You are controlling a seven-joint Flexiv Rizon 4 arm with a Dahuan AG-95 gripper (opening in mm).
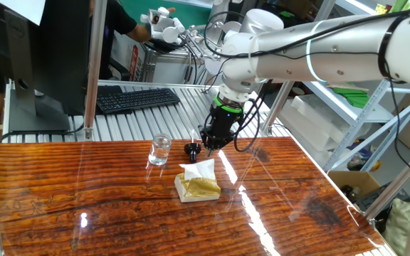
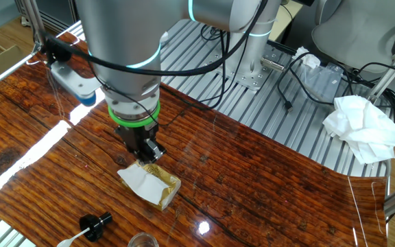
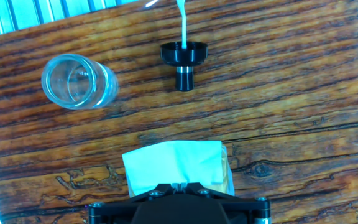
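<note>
A tissue pack (image 1: 199, 188) in gold and white wrapping lies on the wooden table, a white tissue (image 2: 142, 182) sticking up from its top. My gripper appears shut, its fingertips together at the bottom of the wrist view and nothing visible between them. It hides the near part of the pack there. From the second exterior view, the gripper (image 2: 151, 154) hangs just over the far edge of the pack; contact cannot be made out. A clear glass jar (image 3: 76, 82) and a black lid-like piece with a pale stem (image 3: 184, 55) stand beyond the pack.
The wooden table (image 1: 84, 192) is bare to the left and front. Behind it are a keyboard (image 1: 137, 100) and a monitor (image 1: 45, 64) on slatted metal. Crumpled white material (image 2: 362, 128) lies by the far corner in the second exterior view.
</note>
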